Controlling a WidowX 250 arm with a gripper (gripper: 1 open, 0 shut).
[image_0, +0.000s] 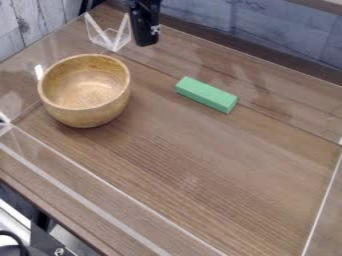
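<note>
A light green block lies flat on the wooden table right of centre. A round wooden bowl sits at the left. My dark gripper is at the top, up and left of the block and apart from it, mostly out of frame. Whether it is open or shut is unclear.
A clear plastic V-shaped object stands at the back left, just left of the gripper. The front and right of the table are clear. A blue-grey wall runs along the back.
</note>
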